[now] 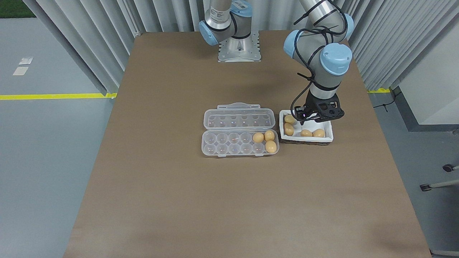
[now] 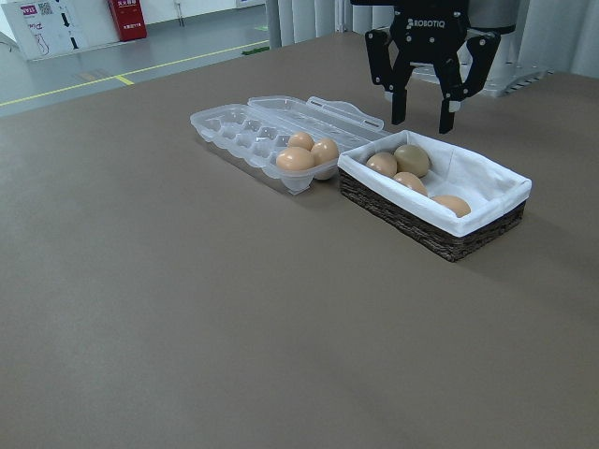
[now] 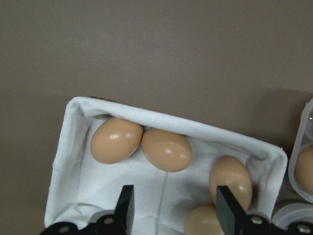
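Note:
My gripper [image 2: 423, 105] hangs open and empty above a white cloth-lined basket [image 2: 496, 218], clear of it in the left view. The basket holds several brown eggs [image 3: 166, 149], seen from above in the wrist view, with my open fingers over its inner space. To the basket's left in the front view lies a clear plastic egg carton [image 1: 234, 146], lid opened back, with three eggs [image 1: 270, 146] at its right end and the other visible wells empty.
The brown table [image 1: 232, 197] is bare across its front and left. The base of my own arm [image 1: 239, 47] stands at the back centre, apart from the basket and carton.

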